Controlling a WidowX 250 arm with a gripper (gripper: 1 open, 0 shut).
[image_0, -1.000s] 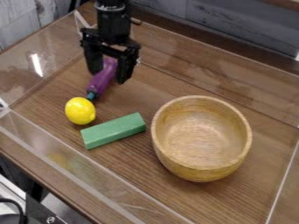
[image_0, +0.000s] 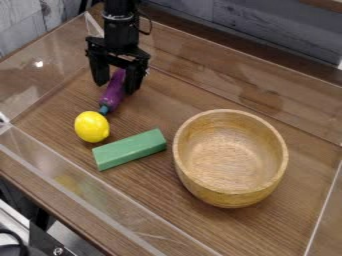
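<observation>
The dark gripper (image_0: 118, 64) is at the upper left of the camera view, open, with its fingers around the far end of a purple object (image_0: 115, 92) that has a blue tip toward the front. Whether the fingers touch it I cannot tell. A yellow lemon-like object (image_0: 91, 126) lies in front of it. A green block (image_0: 130, 148) lies lower, to the right of the lemon.
A large tan bowl (image_0: 229, 129) takes up the right middle of the wooden table (image_0: 221, 70). The back middle and the front right of the table are clear.
The gripper has moved left and away from the camera over the last second, ending over the far end of the purple object.
</observation>
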